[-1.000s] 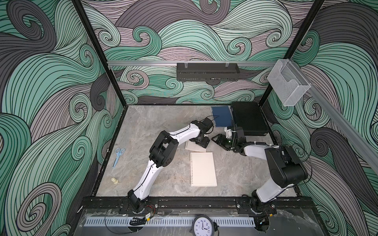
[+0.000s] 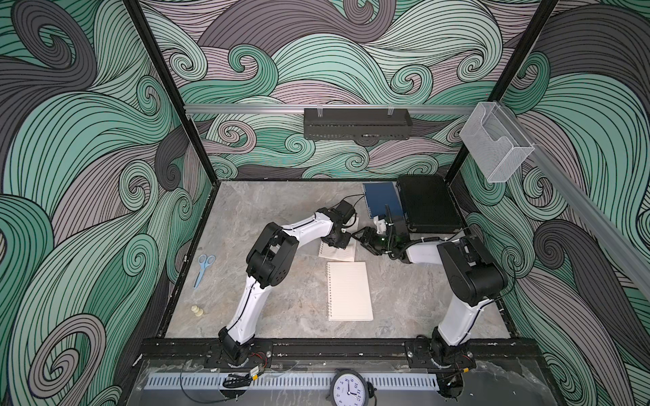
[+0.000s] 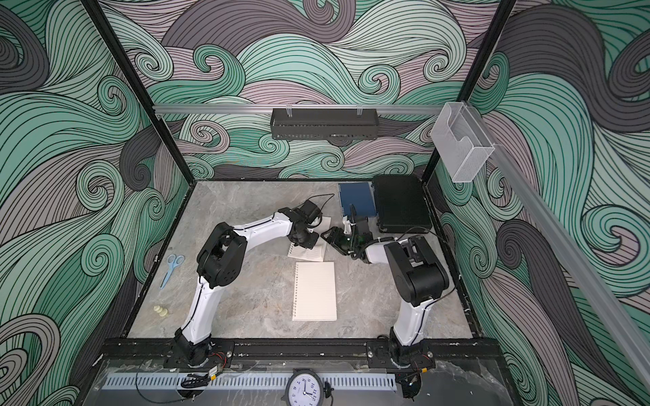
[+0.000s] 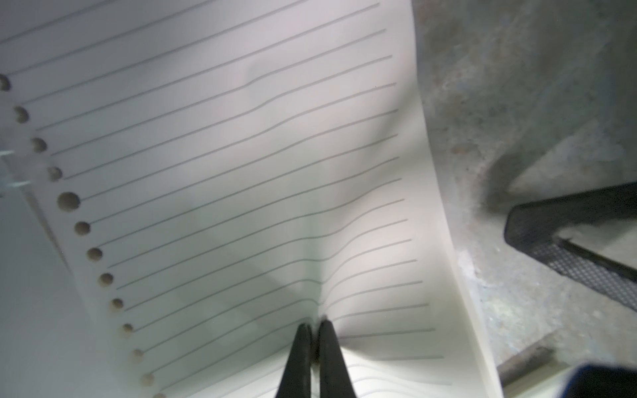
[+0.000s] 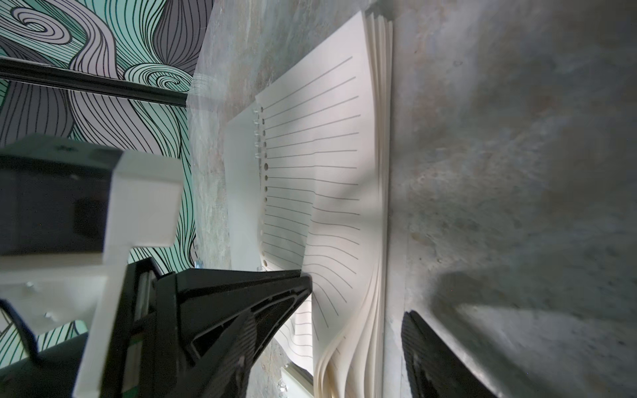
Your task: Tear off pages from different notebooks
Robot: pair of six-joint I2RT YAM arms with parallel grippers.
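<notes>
A small spiral notebook (image 2: pixel 336 253) lies open mid-table, partly covered by my left arm in the top views. Its upper lined page (image 4: pixel 219 185) is puckered, and a sharp crease runs into my left gripper, whose fingertips are together with the paper pinched at their tips. The page's row of holes still lies along the spiral side (image 5: pixel 264 159). Just right of the notebook, my right gripper is open, its fingers (image 5: pixel 434 361) spread low over the loose page edges and holding nothing. A larger open notebook (image 2: pixel 350 291) lies nearer the front.
At the back right lie a blue notebook (image 2: pixel 381 200) and a black case (image 2: pixel 426 203). Blue scissors (image 2: pixel 202 270) and a small pale object (image 2: pixel 197 310) rest at the far left. Bare tabletop surrounds the front notebook on both sides.
My left gripper has shifted left across the small notebook. The right arm has moved left, bringing its open gripper close to the notebook's right edge.
</notes>
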